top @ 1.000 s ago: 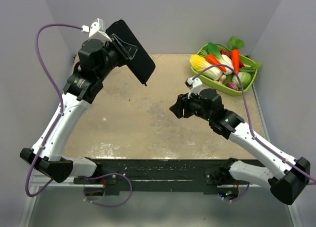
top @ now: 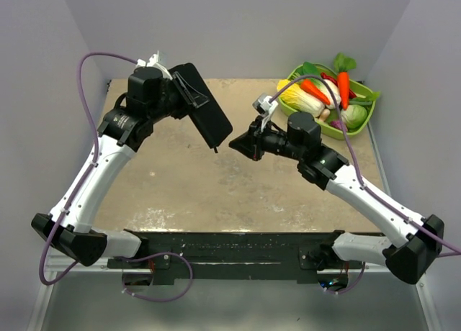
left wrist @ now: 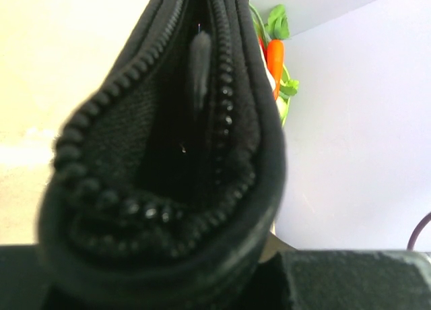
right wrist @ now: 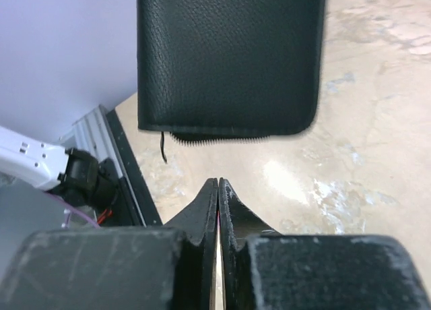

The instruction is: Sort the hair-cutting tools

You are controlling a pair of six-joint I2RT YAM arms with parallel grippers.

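Note:
My left gripper (top: pixel 186 93) is shut on a black zippered case (top: pixel 209 119), held tilted in the air left of centre. In the left wrist view the case's open zipper (left wrist: pixel 222 87) shows a dark interior; its contents are unclear. My right gripper (top: pixel 246 147) points at the case's lower end, a short gap away. In the right wrist view its fingertips (right wrist: pixel 207 195) lie together below the case (right wrist: pixel 225 60), which has a pull hanging from its edge.
A green basket (top: pixel 360 122) of vegetables stands at the back right. The beige table top (top: pixel 194 194) is otherwise clear, with grey walls around it.
The left gripper and case moved right and toward the front. My right gripper moved up-left toward the case, and its fingers have closed together. Those fingers missed the case and came together on empty air, just short of its lower end.

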